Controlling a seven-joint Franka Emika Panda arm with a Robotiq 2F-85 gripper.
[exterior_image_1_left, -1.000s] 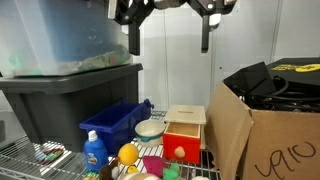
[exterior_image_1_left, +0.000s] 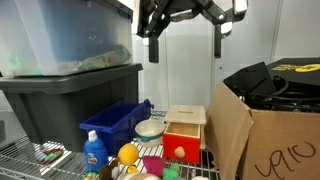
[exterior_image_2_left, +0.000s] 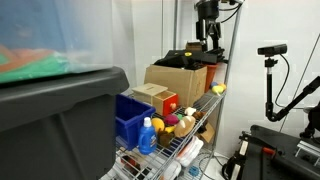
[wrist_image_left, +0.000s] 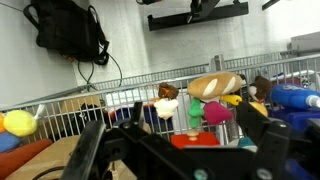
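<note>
High above the rack my gripper (exterior_image_1_left: 186, 48) stands open, its two fingers wide apart with nothing between them. In exterior view 2 the gripper (exterior_image_2_left: 209, 38) hangs near the cardboard box, well clear of the shelf. On the wire rack are a red-orange box (exterior_image_1_left: 183, 142), a blue bottle (exterior_image_1_left: 95, 151), an orange ball (exterior_image_1_left: 128, 154), a pale bowl (exterior_image_1_left: 150, 130) and a blue bin (exterior_image_1_left: 116, 124). From the wrist, a bread-like item (wrist_image_left: 216, 85) and a magenta item (wrist_image_left: 217, 113) show beyond the fingers. No task names an object.
A large grey tote (exterior_image_1_left: 80, 100) with a clear bin on top fills the left. At right stands a tall cardboard box (exterior_image_1_left: 270, 145) with black things behind it. The air around the gripper is free.
Over the last second my gripper has moved right and somewhat down in exterior view 1. Its fingers have stayed apart. The objects on the rack have not moved.
</note>
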